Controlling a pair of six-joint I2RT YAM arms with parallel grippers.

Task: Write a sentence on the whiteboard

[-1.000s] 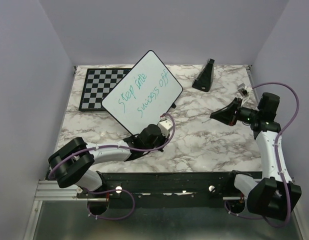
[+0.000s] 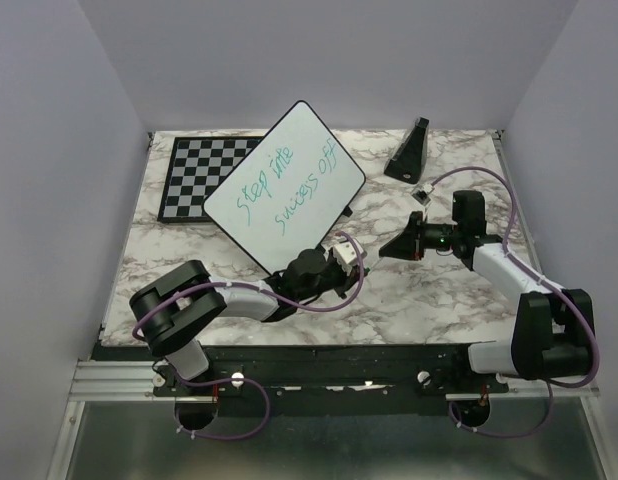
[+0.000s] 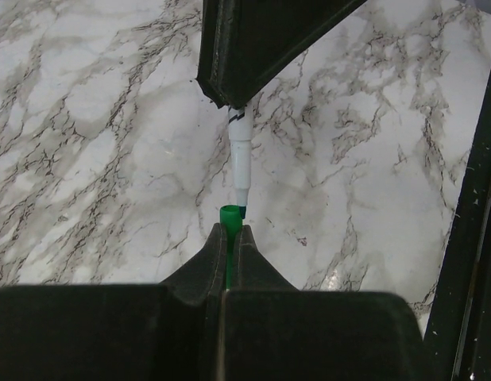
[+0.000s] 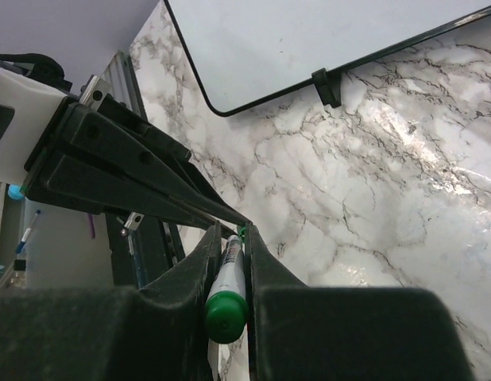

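The tilted whiteboard [image 2: 319,220] in the top view bears green handwriting [image 2: 281,190] reading roughly "step inte success off". In front of its lower right edge, my left gripper is shut on a small green cap [image 3: 230,214], its open end facing the marker. My right gripper is shut on a white marker [image 3: 241,155] with a green back end [image 4: 226,317]. The marker's dark tip [image 3: 243,212] is bare, right beside the cap's mouth in the left wrist view; whether they touch I cannot tell.
A black-and-white checkerboard [image 2: 201,170] lies behind the whiteboard at left. A dark wedge-shaped block [image 2: 408,155] stands at the back right. The marble table [image 2: 459,310] is clear at front right.
My right gripper has moved left with the marker, toward the left gripper. The left gripper has shifted a little to the right. The writing looks the same.
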